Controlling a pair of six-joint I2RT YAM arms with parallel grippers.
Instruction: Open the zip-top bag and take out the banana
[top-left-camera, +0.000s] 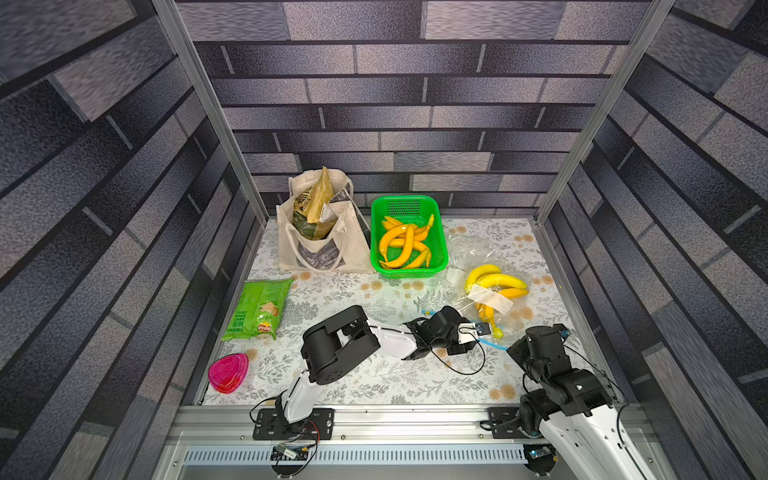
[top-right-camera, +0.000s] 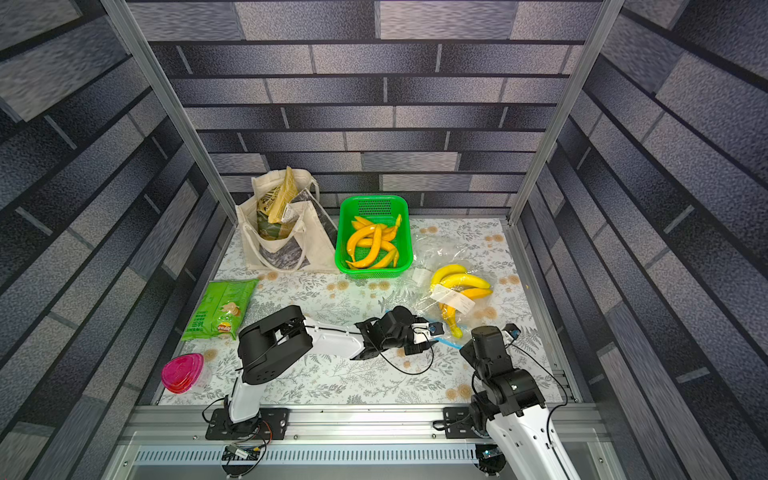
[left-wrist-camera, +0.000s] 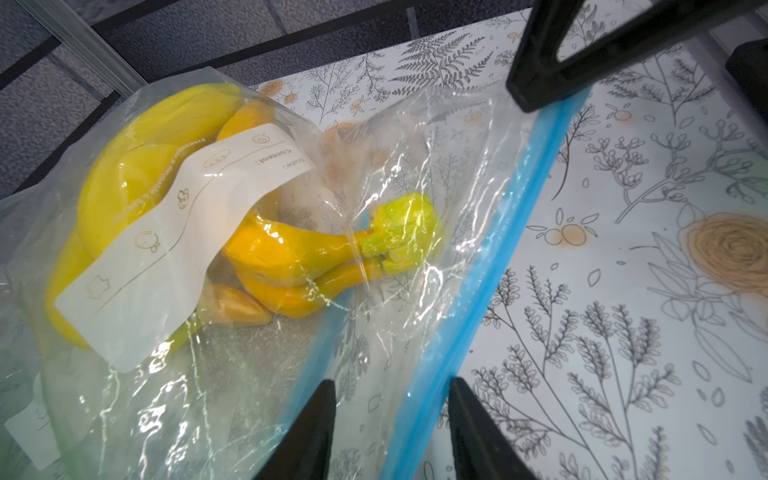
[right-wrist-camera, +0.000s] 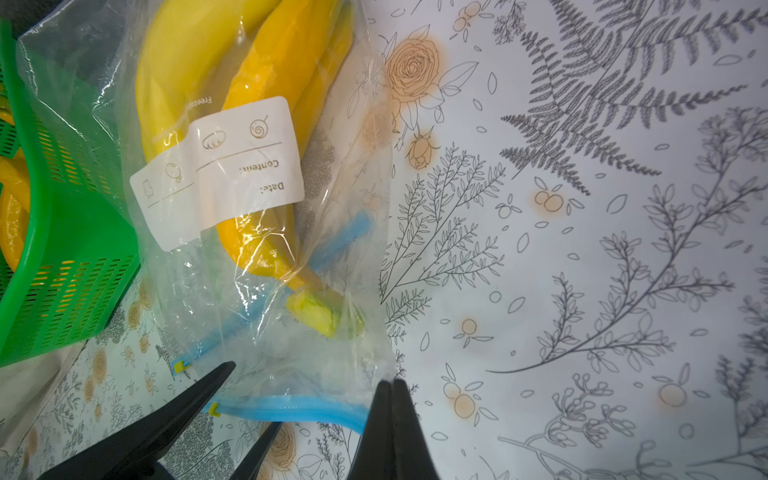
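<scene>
The clear zip bag (left-wrist-camera: 200, 392) lies with a bunch of yellow bananas (left-wrist-camera: 280, 248) inside, behind a white label. Its two blue zip strips (right-wrist-camera: 296, 409) stand apart, and the banana stem (right-wrist-camera: 316, 310) rests near the mouth. My right gripper is shut on one end of the front blue strip, pulling that edge up in the left wrist view. Around the same strip nearer its other end, my left gripper is open, its two fingers (left-wrist-camera: 308, 436) on either side of the blue edge with gaps.
The green basket (top-left-camera: 409, 273) holding orange-yellow bananas stands just left of the bag. Further left are a cloth bag (top-left-camera: 356, 232), a green packet (top-left-camera: 260, 308) and a pink container (top-left-camera: 228, 373). Patterned table is clear right of the bag.
</scene>
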